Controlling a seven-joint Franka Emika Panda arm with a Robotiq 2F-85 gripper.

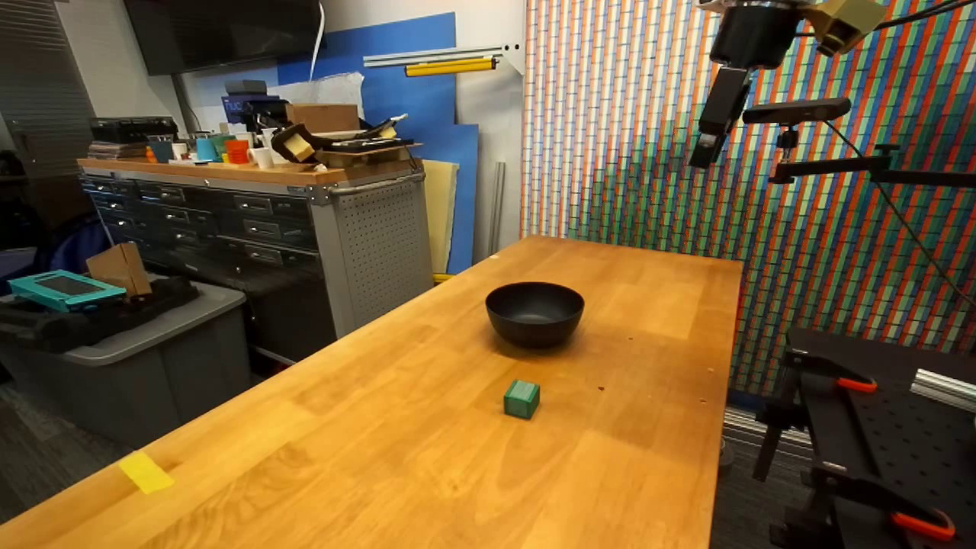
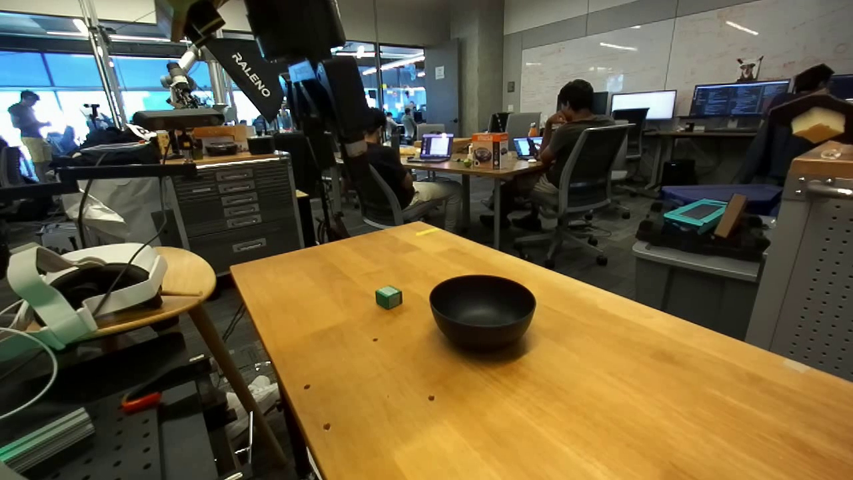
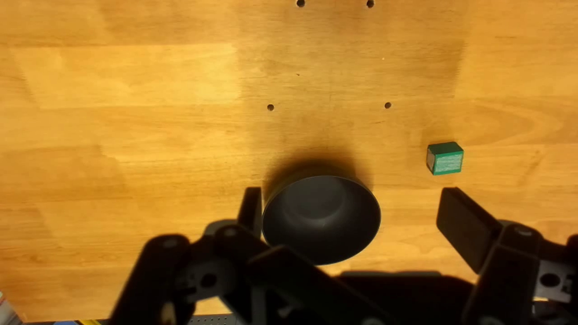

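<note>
A small green cube rests on the bare wooden table, apart from a round black bowl. In the wrist view the cube lies up and to the right of the bowl, whose inside looks empty. My gripper is open, its two dark fingers spread wide with nothing between them. High above the table, the gripper hangs well clear of both objects. The lower edge of the bowl is partly covered by the gripper in the wrist view.
Most of the wooden table is free, with a few small holes in its top. A strip of yellow tape sticks near one edge. Beside the table stand a stool with a headset and a black cart.
</note>
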